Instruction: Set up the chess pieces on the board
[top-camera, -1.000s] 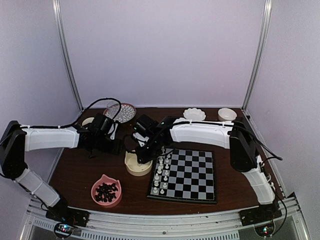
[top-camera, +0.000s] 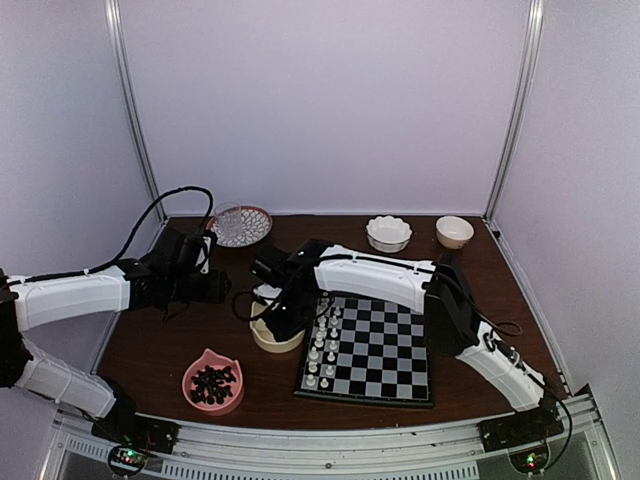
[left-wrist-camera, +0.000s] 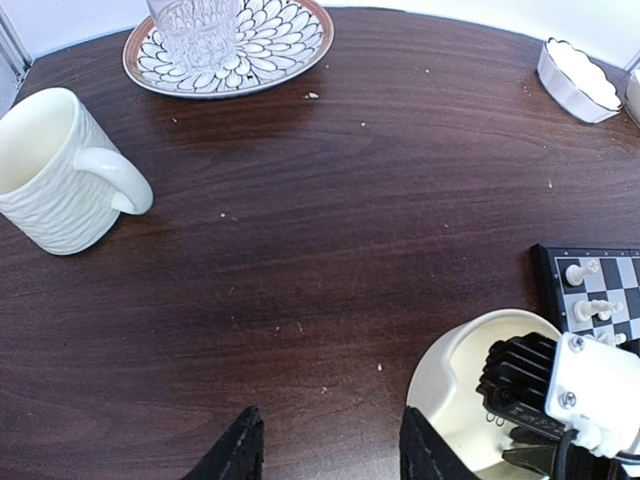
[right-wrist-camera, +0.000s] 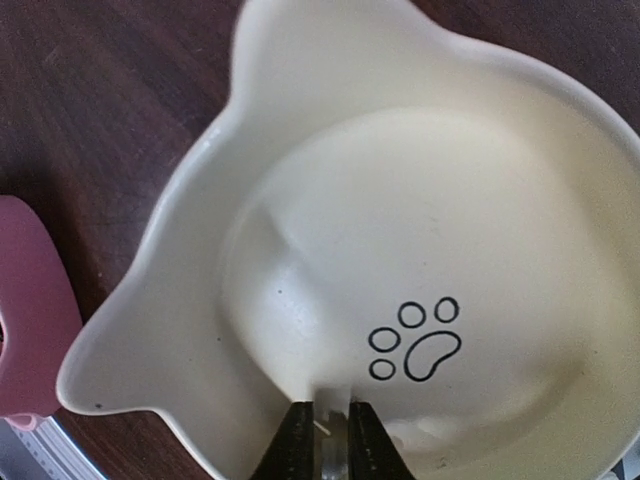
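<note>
The chessboard (top-camera: 380, 360) has white pieces (top-camera: 330, 350) standing along its left side. A pink bowl (top-camera: 214, 390) holds several black pieces. My right gripper is down inside the cream bowl (right-wrist-camera: 440, 220), its fingertips close together; a small pale shape shows between them, and I cannot tell if it is held. My left gripper hangs over bare table left of the cream bowl, open with nothing between its fingers.
A white mug (left-wrist-camera: 60, 180), a patterned plate (top-camera: 240, 225) with a glass (left-wrist-camera: 190, 30), a scalloped dish (top-camera: 389, 230) and a small bowl (top-camera: 454, 230) stand toward the back. The table's middle-left is clear.
The left arm has drawn back to the left from beside the cream bowl. The right arm has shifted slightly left and toward the front over that bowl.
</note>
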